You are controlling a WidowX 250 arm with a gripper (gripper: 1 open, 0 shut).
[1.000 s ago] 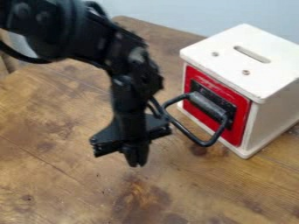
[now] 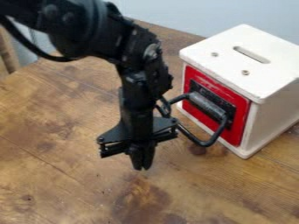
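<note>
My black gripper [image 2: 142, 159] hangs low over the wooden table [image 2: 70, 184], pointing down, its fingers shut with nothing visible between them. To its right stands a white box [image 2: 246, 66] with a red front panel [image 2: 229, 131], a dark section in that panel and a slot in its top. A black handle loop from the box sticks out in front of the panel and partly hides it.
The tabletop is clear to the left of and in front of the gripper. A pale wall runs behind the table, and the box takes up the back right.
The gripper has moved slightly to the right since a second ago, and hangs in front of and left of the box.
</note>
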